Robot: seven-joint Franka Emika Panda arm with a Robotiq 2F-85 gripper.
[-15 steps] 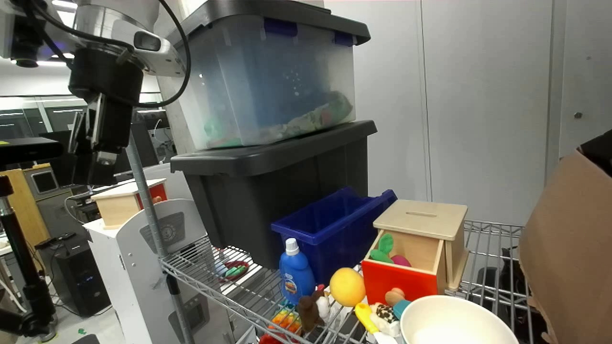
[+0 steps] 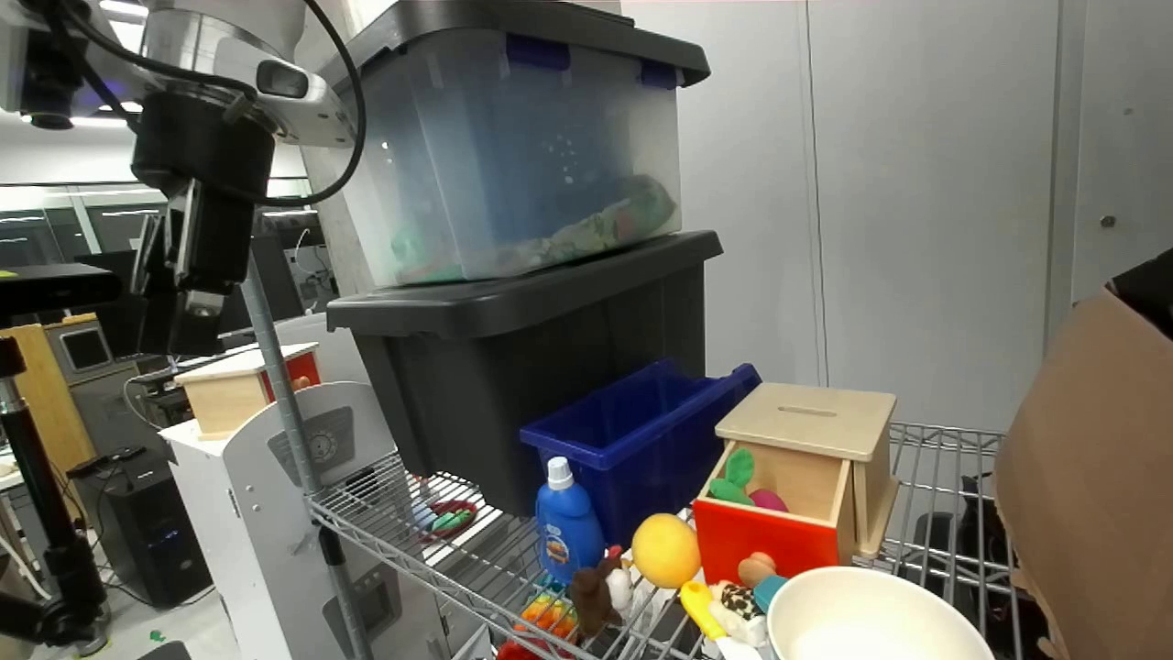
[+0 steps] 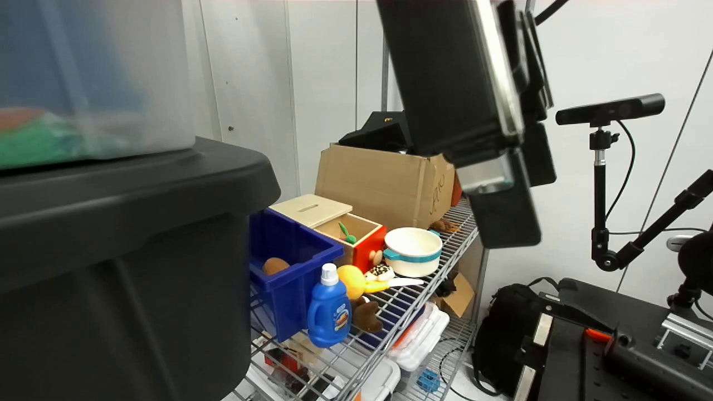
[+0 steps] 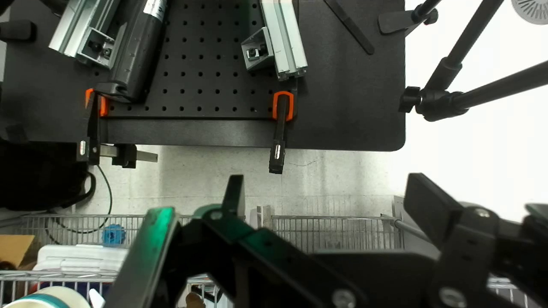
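In the wrist view my gripper stands open, its fingers far apart with only floor and wire shelf edge seen between them. Exterior view 1 has the gripper high at the left, well away from the shelf items. On the shelf, a wooden box has its red-fronted drawer pulled out, with a green toy and a purple piece inside. A white bowl sits in front. Beside the box are an orange-yellow ball, a blue bottle and a blue bin. The bin holds a brown item.
Dark lidded tubs are stacked left of the bin. A cardboard box stands at the shelf's other end. A black perforated table with clamps faces the shelf across a floor gap. A camera stand rises beyond.
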